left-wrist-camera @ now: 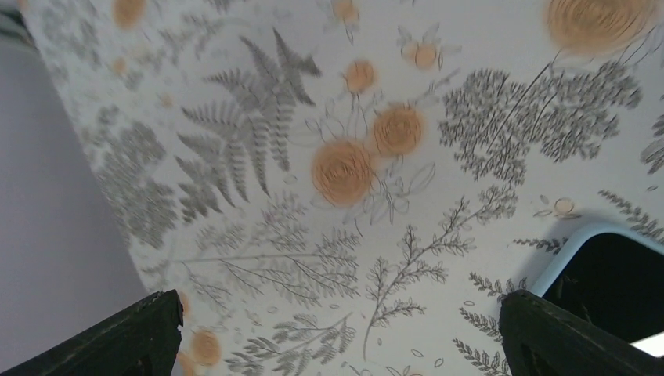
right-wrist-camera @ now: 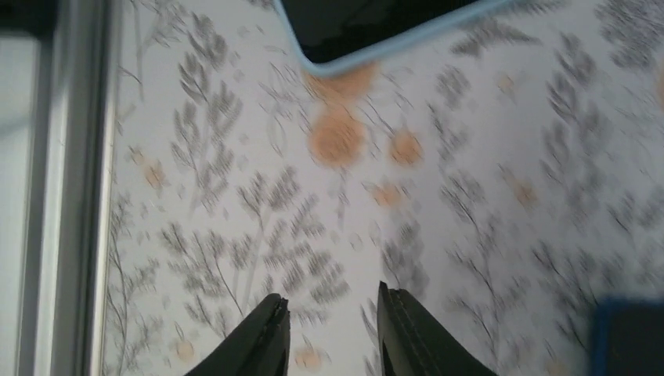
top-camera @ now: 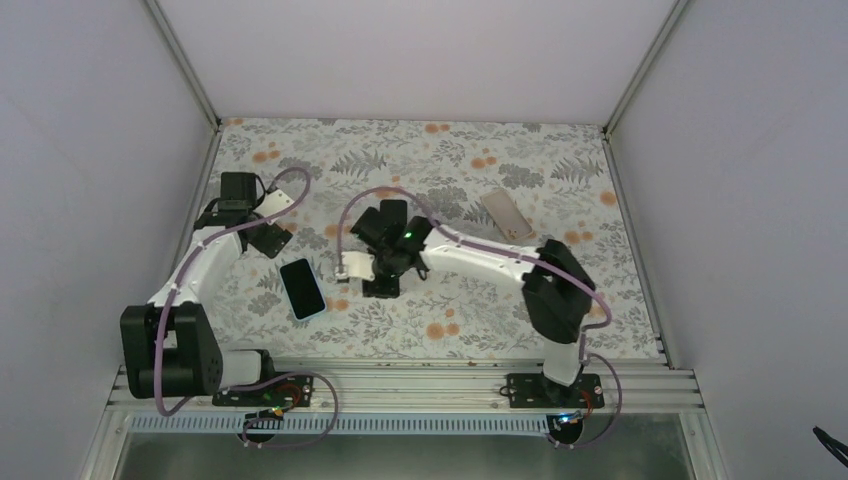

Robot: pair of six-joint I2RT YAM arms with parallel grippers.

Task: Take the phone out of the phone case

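Note:
A dark-screened phone with a pale blue rim lies flat at the left of the table. My left gripper is above and behind it, open and empty; its fingers frame bare cloth in the left wrist view, with the phone's corner at lower right. My right gripper stands to the right of that phone, blurred by motion. Between its fingers is a narrow empty gap. The pale-rimmed phone lies ahead at the top of the right wrist view.
A second dark phone lies mid-table, partly covered by my right arm. At right is a flat beige piece, seemingly an empty case. Around them the floral cloth is largely free; walls close the sides and back.

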